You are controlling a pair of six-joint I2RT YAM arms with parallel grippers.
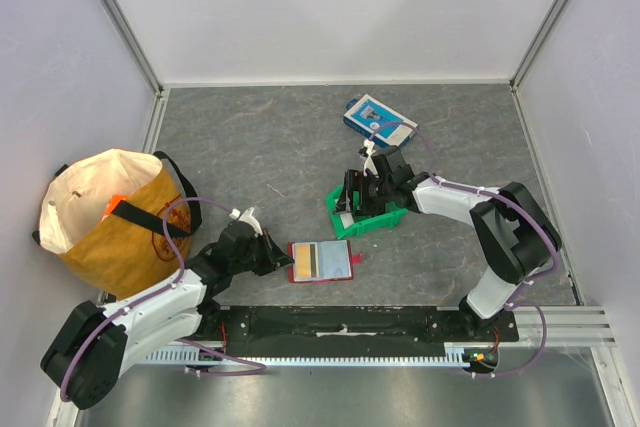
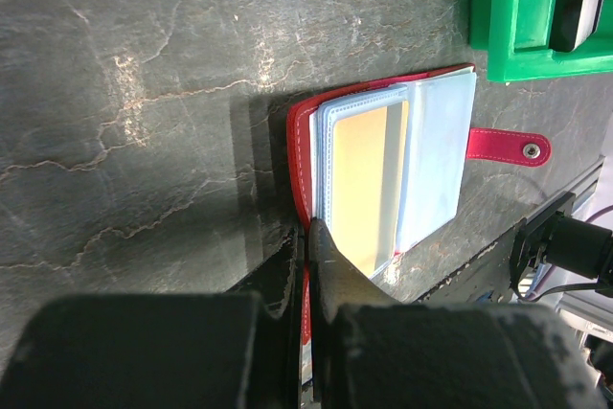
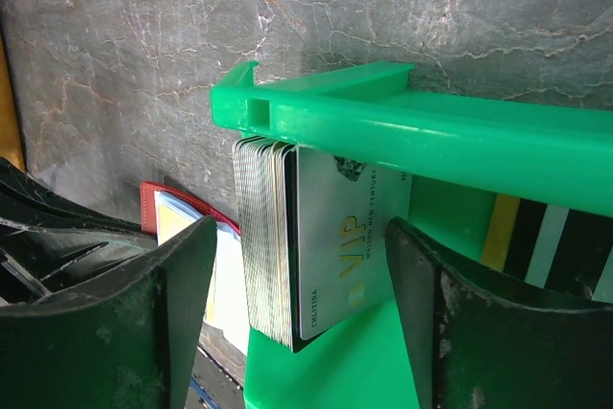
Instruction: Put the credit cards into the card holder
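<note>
The open card holder [image 1: 322,260], red with clear pockets and a tan card in one, lies flat at the table's front. At its left edge my left gripper is shut, the thin red cover [image 2: 300,155] running between its fingertips. A stack of cards [image 3: 265,237], a silver VIP card [image 3: 340,246] on its right face, stands in the green tray [image 1: 375,225]. My right gripper is open over that stack, one finger [image 3: 192,261] left of it and the other [image 3: 407,256] by the VIP card's right side.
More cards [image 3: 546,246] stand farther right in the tray. A blue and white box [image 1: 380,120] lies behind it, and a yellow bag [image 1: 130,237] is at the left. The table's middle left is clear.
</note>
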